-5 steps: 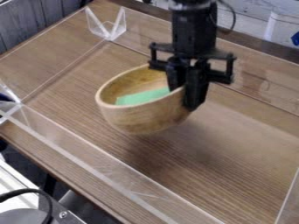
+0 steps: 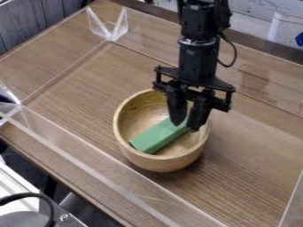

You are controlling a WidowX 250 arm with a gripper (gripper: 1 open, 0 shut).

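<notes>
A wooden bowl (image 2: 140, 152) rests upright on the table, with a green block (image 2: 154, 137) lying inside it. My black gripper (image 2: 190, 113) is over the back right part of the bowl, its fingers reaching down at the rim and near the upper end of the block. Whether anything is between the fingers cannot be made out.
The wooden table (image 2: 71, 80) is mostly clear around the bowl. Clear plastic edging runs along the left and near sides. A white wall stands at the back right, and some metal hardware sits off the table at the lower left.
The bowl, earlier raised and tilted at my gripper, has come down to the table and now stands level. The gripper has moved down with it.
</notes>
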